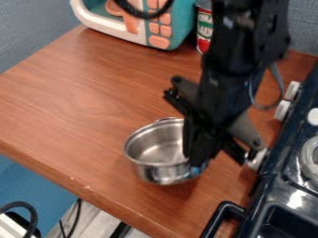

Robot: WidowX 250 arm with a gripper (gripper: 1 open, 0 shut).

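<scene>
A small steel pot [158, 149] is low over the wooden table's front right part, near the stove. My black gripper [196, 155] is at the pot's right rim, pointing down; its fingertips overlap the rim, and they are too dark to show clearly whether they are closed on it. Whether the pot rests on the wood is unclear.
The black stove [280, 209] with white knobs stands along the right edge. A toy microwave [130, 19] and a red can [204, 33] are at the back. The table's left and middle are clear.
</scene>
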